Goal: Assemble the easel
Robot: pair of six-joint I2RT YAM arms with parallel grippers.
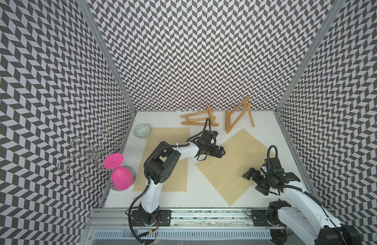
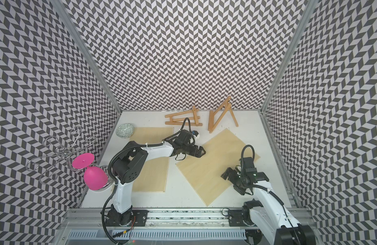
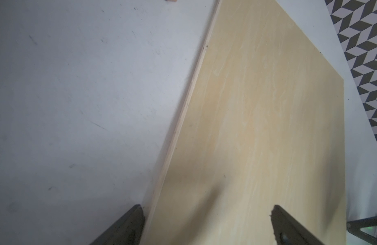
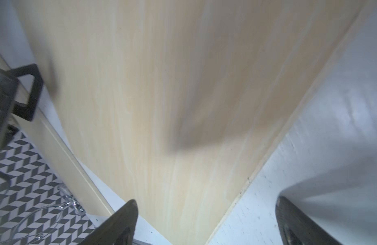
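Two wooden easel frames lie near the back wall: a left frame point(image 1: 196, 122) and a right frame point(image 1: 237, 118). A square plywood board point(image 1: 227, 163) lies turned diagonally in the middle right, a second board point(image 1: 168, 179) flat at the left. My left gripper is open over the diagonal board's back-left edge, nothing held. My right gripper is open low at that board's right-hand edge, which passes between its fingers.
A pale green patterned dish point(image 1: 142, 130) sits at back left. Pink objects point(image 1: 121, 178) and a curly metal stand point(image 1: 92, 153) are at the left. White table point(image 1: 266, 126) shows around the boards.
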